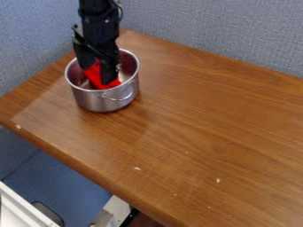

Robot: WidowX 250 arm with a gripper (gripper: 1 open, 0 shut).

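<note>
A silver metal pot [119,96] with a handle stands on the wooden table near its left side. Inside it lies a red object [109,82]. My black gripper [97,67] reaches down into the pot from above, its fingers around or just over the red object. Whether it has hold of the object cannot be seen.
The wooden table [201,124] is clear to the right of the pot. Grey-blue partition walls line the left and back. White items lie beside the table at the lower left.
</note>
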